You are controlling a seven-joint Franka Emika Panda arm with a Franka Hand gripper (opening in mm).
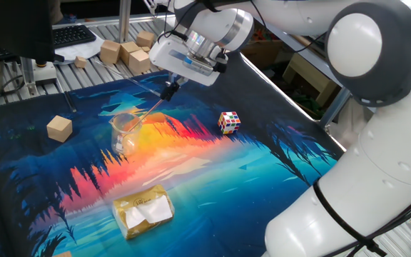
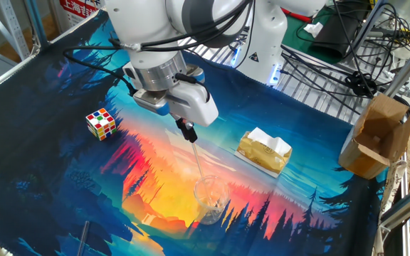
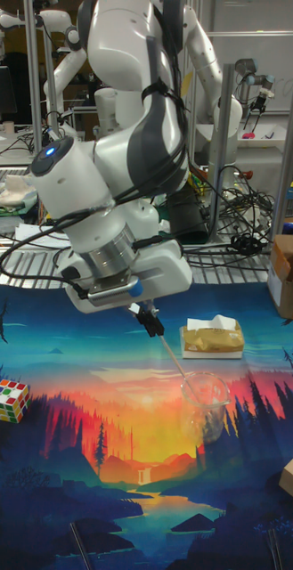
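My gripper (image 1: 168,91) is shut on a thin rod (image 1: 148,113), which slants down from its dark fingertips. The rod's lower end reaches into a clear glass beaker (image 1: 125,134) standing on the printed cloth. In exterior view 2 the same rod (image 2: 197,160) runs from my gripper (image 2: 187,132) down over the rim of the beaker (image 2: 211,199). Exterior view 3 shows the gripper (image 3: 150,321) above and left of the beaker (image 3: 206,391), apart from it. Whether the rod touches the beaker's bottom or wall cannot be told. The beaker looks upright.
A Rubik's cube (image 1: 228,122), a gold tissue pack (image 1: 143,211) and a wooden block (image 1: 60,128) lie around the beaker with bare cloth between them. More blocks (image 1: 128,51) sit on the slatted surface behind. An open cardboard box (image 2: 377,136) stands at the cloth's edge.
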